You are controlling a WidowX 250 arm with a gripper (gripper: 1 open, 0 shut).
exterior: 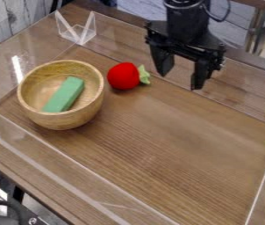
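Note:
The black robot arm reaches over the back middle of the wooden table, with my gripper pointing down at the right of a red round object with a small green part. The gripper is open. A wooden bowl at the left holds a green oblong object.
A clear wire-like or plastic holder stands at the back left. The middle, front and right of the table are bare. A dark round fixture shows at the front left corner.

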